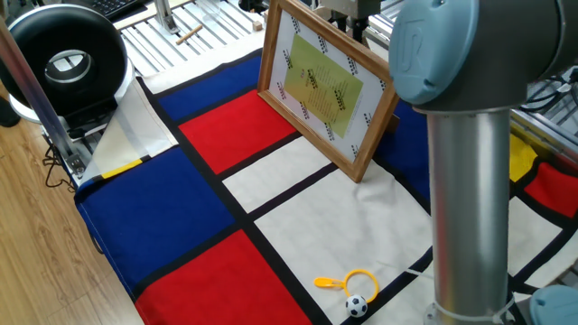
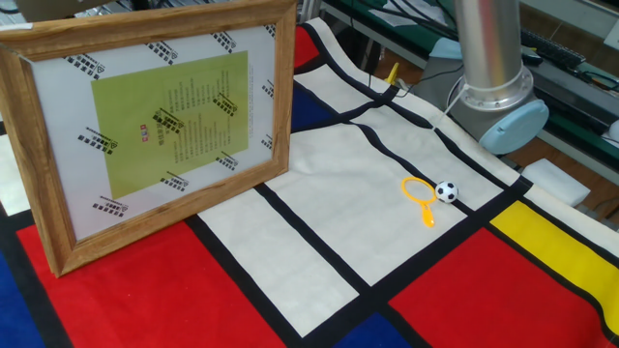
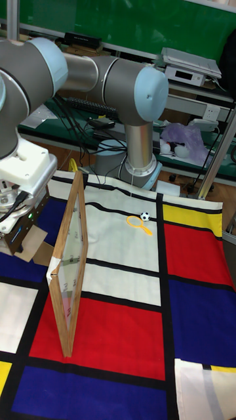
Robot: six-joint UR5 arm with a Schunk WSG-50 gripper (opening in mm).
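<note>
A wooden picture frame (image 1: 358, 164) stands upright and leaning on the cloth, its glazed front with a yellow-green sheet (image 2: 174, 126) facing away from the arm. Exterior view 3 shows the frame (image 3: 75, 270) nearly edge-on. Behind it, on the arm's side, my gripper (image 1: 347, 22) is mostly hidden by the frame's top edge. At the left border of exterior view 3, the dark gripper body (image 3: 26, 225) is partly cut off, close to a brown flap (image 3: 36, 253) behind the frame. Its fingers cannot be made out clearly, nor whether they touch the frame.
A small soccer ball (image 2: 447, 191) touches a yellow ring with a tab (image 2: 429, 217) on the white patch. The colour-block cloth (image 1: 163, 208) is otherwise clear in front of the frame. A black round object (image 1: 68, 68) stands at the far left.
</note>
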